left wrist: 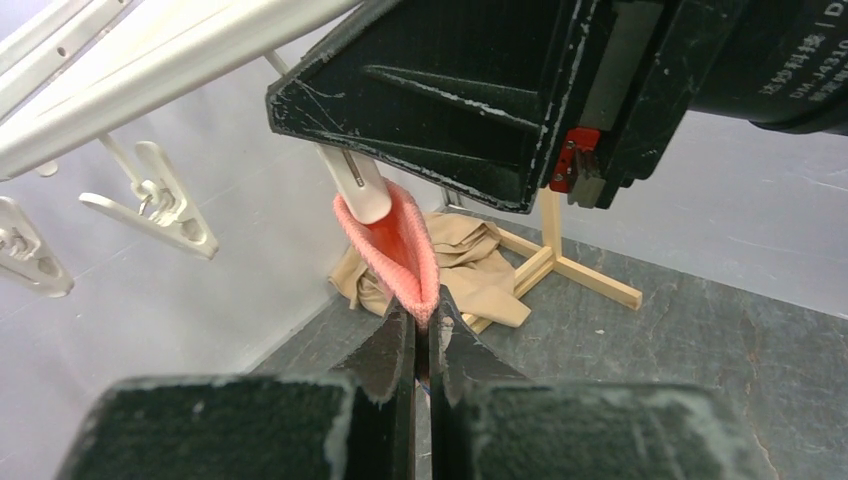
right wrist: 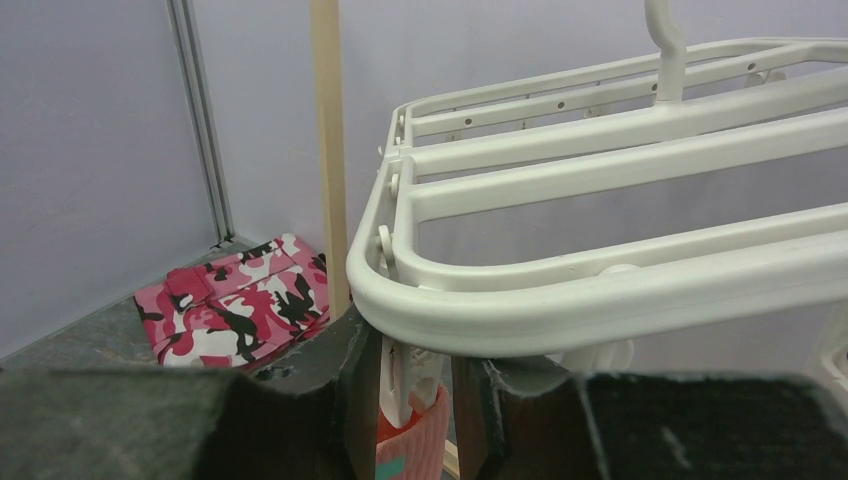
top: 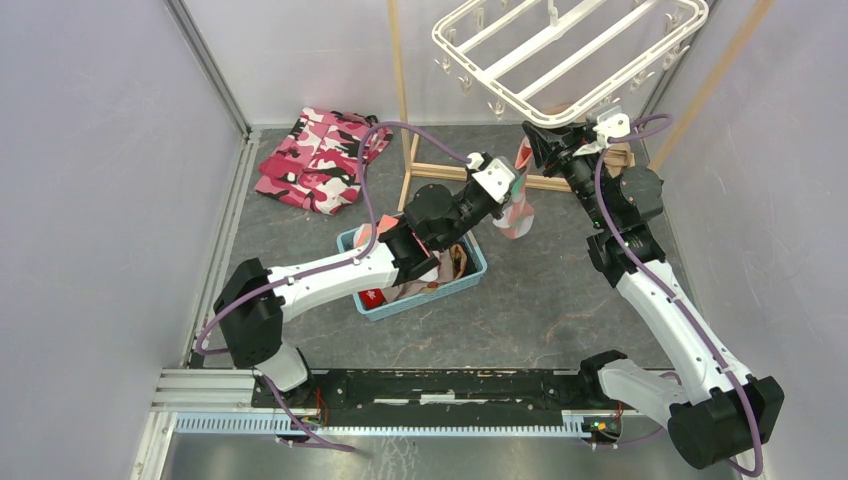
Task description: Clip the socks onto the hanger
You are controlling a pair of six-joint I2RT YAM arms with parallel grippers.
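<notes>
A pink-and-white sock (top: 516,216) hangs from my left gripper (top: 516,180), just left of my right gripper (top: 537,148). In the left wrist view, the fingers (left wrist: 385,350) are shut on the edge of the sock (left wrist: 425,255). Its open mouth surrounds the lower end of a white clip (left wrist: 365,195). My right gripper is shut on that same clip (right wrist: 395,385), below the near corner of the white hanger (right wrist: 500,330). How far the clip's jaws are spread is hard to see. The sock's lower part is hidden in both wrist views.
More clips (left wrist: 165,205) dangle from the hanger rim nearby. A blue basket (top: 425,297) of clothes stands below the left arm. Folded camouflage cloth (top: 310,165) lies at the back left, tan cloth (left wrist: 465,265) behind the work area. The floor right of the basket is clear.
</notes>
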